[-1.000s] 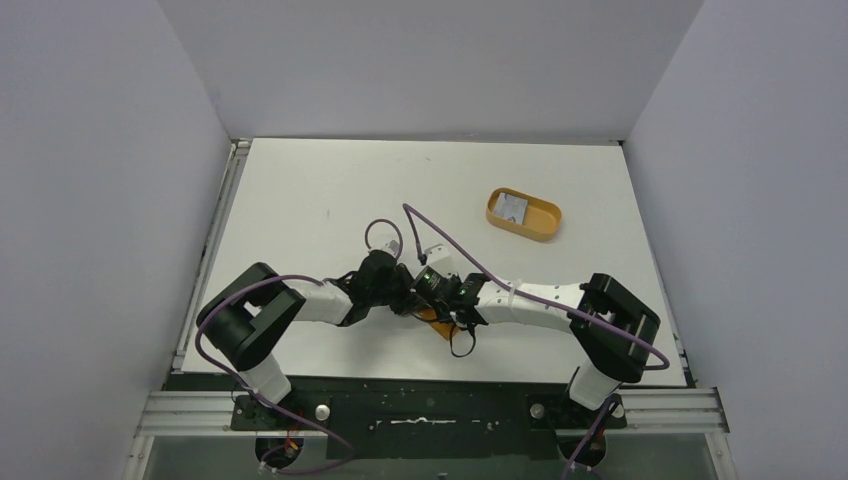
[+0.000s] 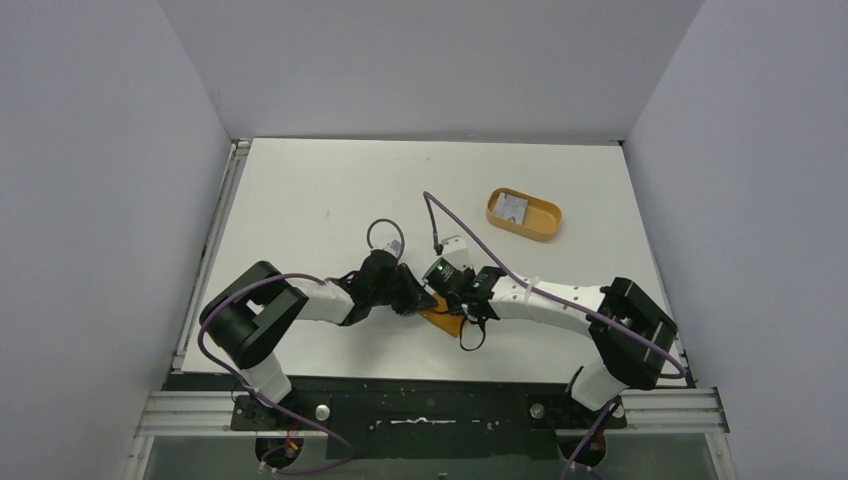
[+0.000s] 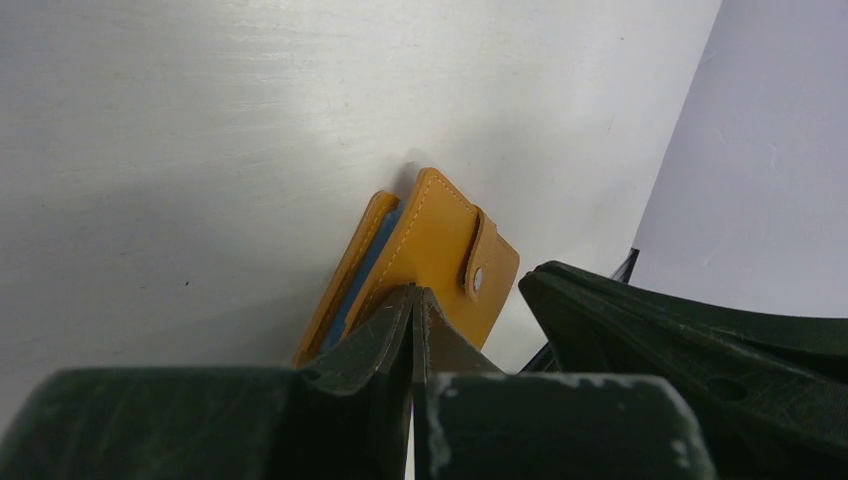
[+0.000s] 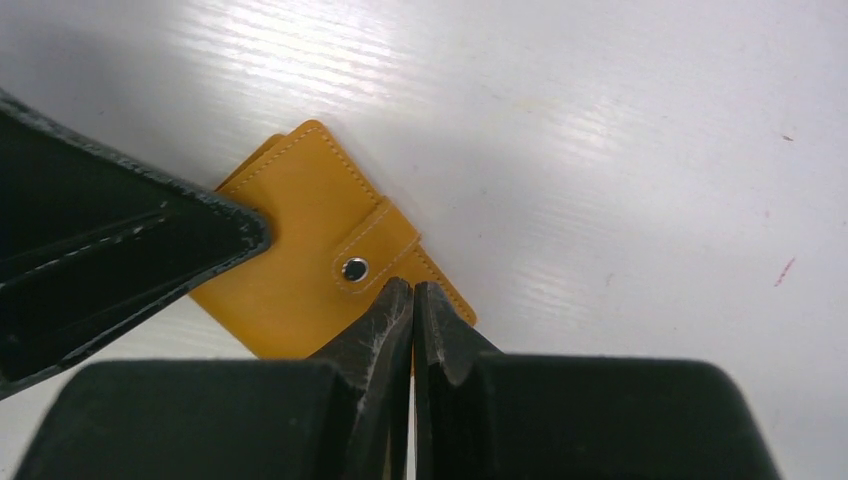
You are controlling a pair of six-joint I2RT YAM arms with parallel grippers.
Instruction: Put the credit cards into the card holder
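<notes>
An orange card holder [image 2: 442, 325] with a snap flap lies under both grippers at the table's front middle. In the left wrist view it [image 3: 450, 270] shows blue between its leather layers; my shut left gripper has its tips at its near edge, and I cannot tell if anything thin is between them. In the right wrist view my right gripper is shut, nothing visible between its fingers, over the holder [image 4: 300, 230] below the snap.
An orange tray [image 2: 545, 218] with a pale card-like item [image 2: 510, 208] sits at the back right. The white table [image 2: 330, 180] is clear at back left.
My right gripper closed at the orange card holder but got no hold of it. My right arm has moved rightward and slightly back, uncovering more of the card holder. The left arm is almost still.
</notes>
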